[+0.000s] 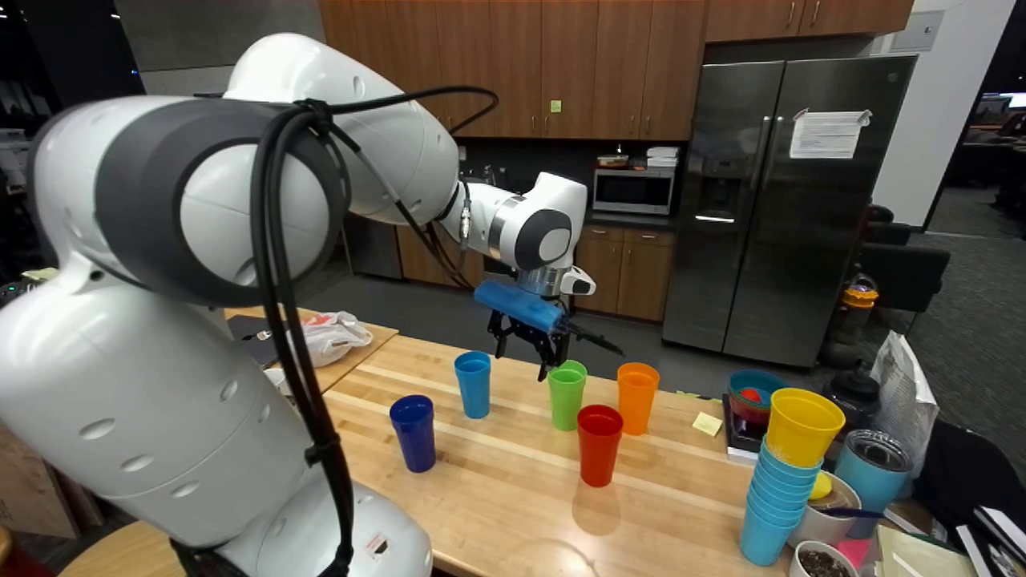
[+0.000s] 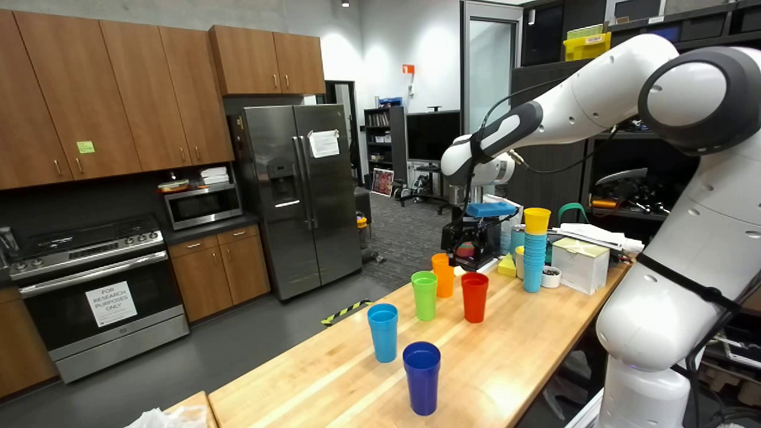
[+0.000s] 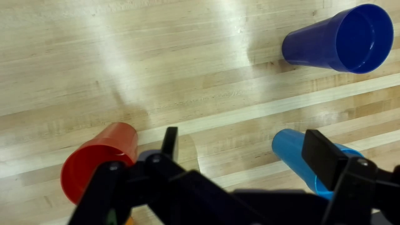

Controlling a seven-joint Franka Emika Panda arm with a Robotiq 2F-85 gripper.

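Note:
My gripper [image 1: 520,357] hangs above the far side of the wooden table, its fingers spread wide apart with nothing between them. Below and around it, several cups stand upright and separate: a dark blue cup [image 1: 414,434], a light blue cup [image 1: 474,386], a green cup [image 1: 567,396], a red cup [image 1: 597,447] and an orange cup [image 1: 636,396]. In the wrist view, one finger [image 3: 323,157] covers part of the light blue cup [image 3: 290,146], while the other lies beside the red cup [image 3: 99,157]. The green cup is mostly hidden there by the gripper.
A stack of light blue cups topped by a yellow cup [image 1: 804,428] stands at the table's right end, among bowls, a tumbler [image 1: 870,466] and papers. A plastic bag [image 1: 332,336] lies at the left. Bare table [image 1: 510,471] spreads out in front of the cups.

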